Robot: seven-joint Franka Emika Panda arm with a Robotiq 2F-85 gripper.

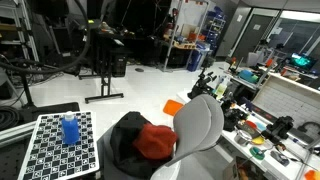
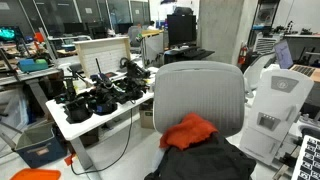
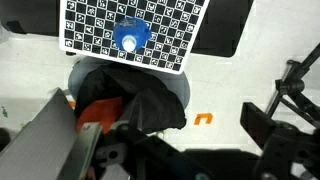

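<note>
A blue bottle (image 1: 70, 128) stands on a black-and-white checkered board (image 1: 45, 150) at the lower left of exterior view 1. From above, in the wrist view, the bottle (image 3: 131, 36) shows a pale cap, and the board (image 3: 180, 57) fills the upper part. My gripper is open, its dark fingers wide apart with nothing held between them. The bottle lies beyond the fingertips, toward the top of that view. On an office chair (image 2: 198, 88) rest a red cloth (image 2: 189, 131) and a black cloth (image 2: 205, 160).
The chair (image 1: 197, 128) stands close beside the board. An orange piece (image 3: 203, 118) lies on the pale floor. A white table (image 2: 98, 118) crowded with black devices stands behind the chair, and a white cabinet (image 2: 274, 110) stands to its right.
</note>
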